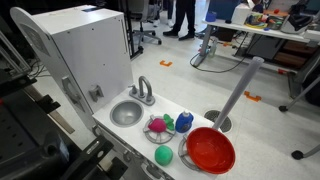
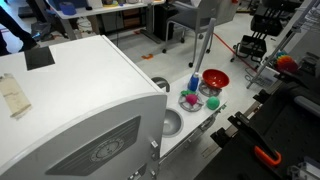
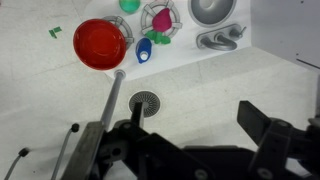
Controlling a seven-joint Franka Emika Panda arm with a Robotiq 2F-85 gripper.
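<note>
In the wrist view my gripper stands open, its dark fingers wide apart at the lower edge with only white floor and a round grey drain between them. A red bowl is at the upper left of that view. Beside it stands a small blue object, with a pink item on a burner and a green round item near the top edge. Exterior view 1 has the red bowl at the front right, the blue object behind it and the green item to its left. My gripper is apart from all of them.
A round sink with a grey faucet lies left of the burner. The tall white cabinet rises behind it. A slanted grey pole stands beside the bowl. White floor behind is mostly clear.
</note>
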